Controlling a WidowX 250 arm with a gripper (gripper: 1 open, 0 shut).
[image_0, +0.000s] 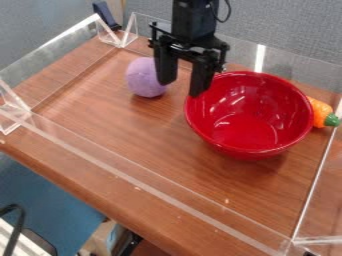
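My black gripper (182, 78) hangs from the top middle of the camera view, its two fingers apart, with nothing visible between them. Its left finger is in front of the right side of a purple round object (140, 80), which lies on the wooden surface. The other finger is over the upper left rim of a large red bowl (250, 118). An orange toy carrot with a green end (321, 113) lies behind the bowl's right side.
Clear low walls enclose the wooden work surface (127, 155), whose front and left parts are bare. A grey wall stands behind. Beyond the front left edge is blue floor with dark items.
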